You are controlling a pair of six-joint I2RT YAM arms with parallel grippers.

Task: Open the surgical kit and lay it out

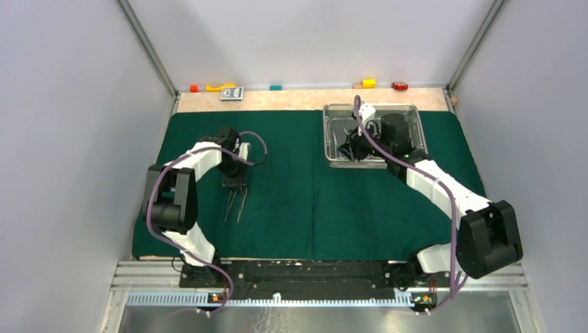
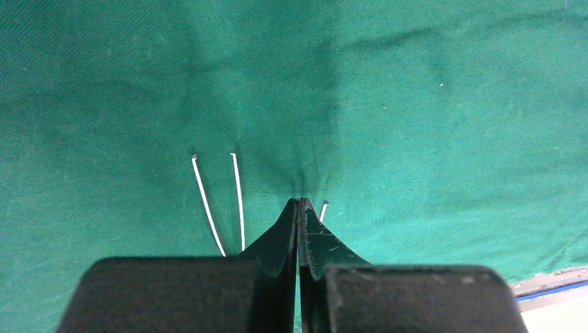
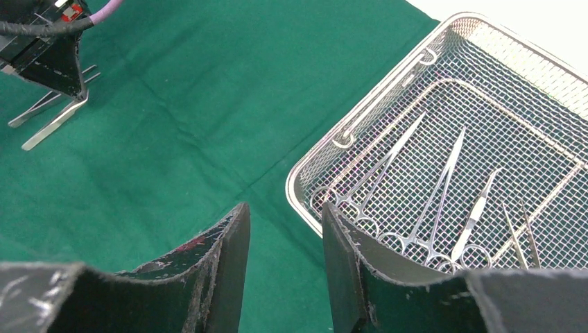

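Note:
My left gripper is shut on a slim metal instrument, low over the green cloth at the left. The tip of that instrument shows just behind the fingers in the left wrist view. Beside it on the cloth lies a pair of metal tweezers, its two prongs spread a little apart. I cannot tell whether the held instrument touches the cloth. At the tray's front-left corner, my right gripper is open with nothing between its fingers. The mesh tray holds scissor-handled instruments, a slim handled tool and thin tweezers.
The green cloth is bare in the middle and at front right. Along the back ledge sit a small metal box, a teal block, a yellow piece and a red piece. Purple hoses run along both arms.

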